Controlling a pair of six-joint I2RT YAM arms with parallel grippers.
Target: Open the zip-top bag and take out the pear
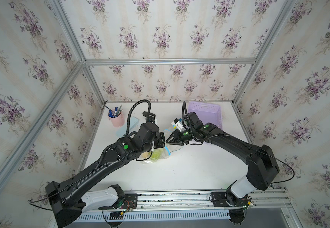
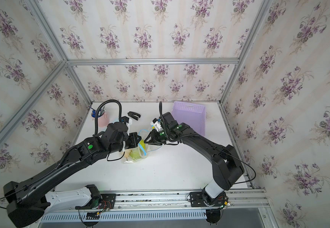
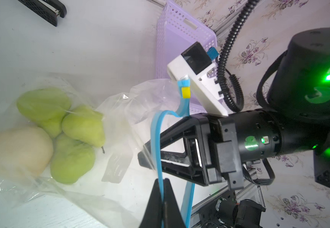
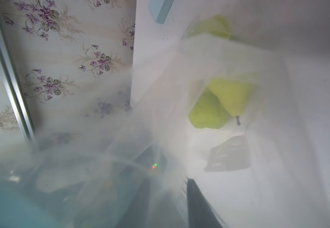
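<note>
A clear zip bag (image 3: 123, 106) with a blue top strip holds several green pears (image 3: 43, 106) and a pale round fruit (image 3: 22, 152). In the left wrist view my left gripper is shut at the bottom centre, the blue strip running down to its tips. My right gripper is at the bag's opening, behind the blue strip, with its fingers part open. In the right wrist view the hazy plastic covers the fingers, and the pears show through it.
A purple basket (image 1: 204, 110) stands back right. A pink pen cup (image 1: 117, 120), a pale blue mat (image 1: 123, 129) and a black stapler-like object (image 2: 133, 114) are at the back left and centre. The front of the table is mostly clear.
</note>
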